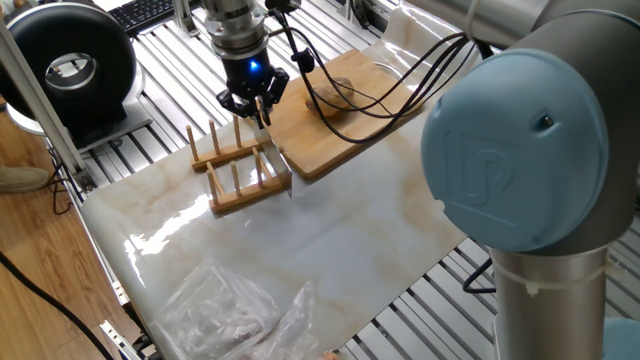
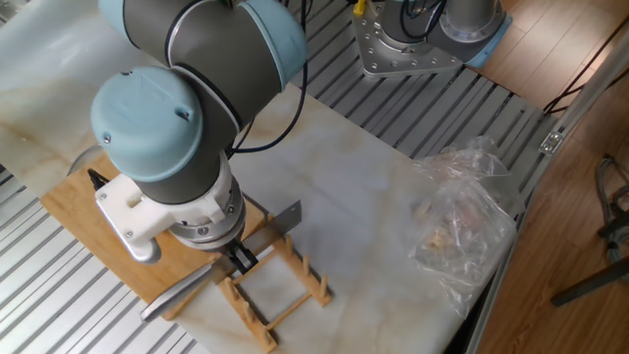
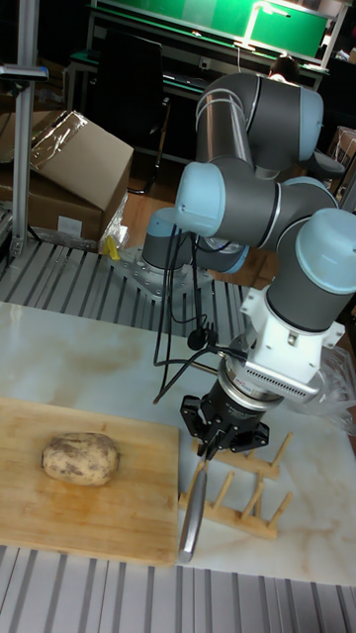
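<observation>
A knife with a metal blade [image 2: 278, 228] and a grey handle [image 2: 182, 291] is pinched by my gripper [image 2: 242, 259], its fingers shut around it. In exterior view 1 the blade [image 1: 277, 160] stands on edge at the board-side end of the wooden peg rack [image 1: 240, 201]; whether it touches the rack cannot be told. The handle [image 3: 193, 517] points towards the viewer in exterior view 3, between the rack [image 3: 233, 515] and the cutting board [image 3: 136, 517]. On that board lies a brown potato [image 3: 81, 459], apart from my gripper [image 3: 211, 443].
Black cables [image 1: 385, 112] loop from the arm over the board in exterior view 1. A clear plastic bag [image 2: 462, 231] with something inside lies near the table's edge. The pale tabletop [image 1: 340, 235] between bag and board is free.
</observation>
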